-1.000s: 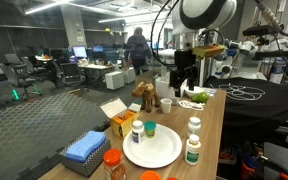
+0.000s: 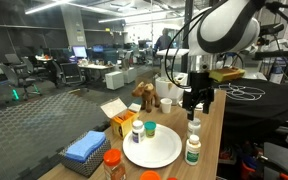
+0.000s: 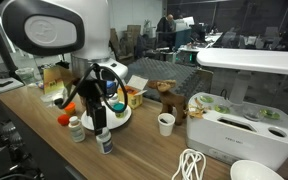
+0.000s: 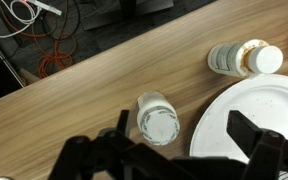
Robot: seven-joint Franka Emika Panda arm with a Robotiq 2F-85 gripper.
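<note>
A small bottle with a pale cap point(image 4: 158, 122) stands on the wooden table near its edge. My gripper is open above it, and in the wrist view the cap shows between the two black fingers, closer to the left one. In the second exterior view the fingertips hang just above and around the top of this bottle point(image 3: 105, 142); whether they touch it I cannot tell. A second white-capped bottle point(image 2: 192, 149) is beside it, outside the fingers. Next to both bottles lies a white round plate point(image 2: 154, 148).
On the plate are a white bottle point(image 2: 138, 131) and a green cup point(image 2: 150, 128). Orange-lidded jars point(image 2: 114, 164), a blue block point(image 2: 85, 146), a yellow box point(image 2: 121, 119), a brown toy animal point(image 3: 167, 96) and a white mug point(image 3: 166, 124) stand around. A white cable point(image 3: 190, 163) lies on the table.
The gripper has come down and toward the near side of the table, from higher and farther back to right above the bottle. The objects on the table have stayed put.
</note>
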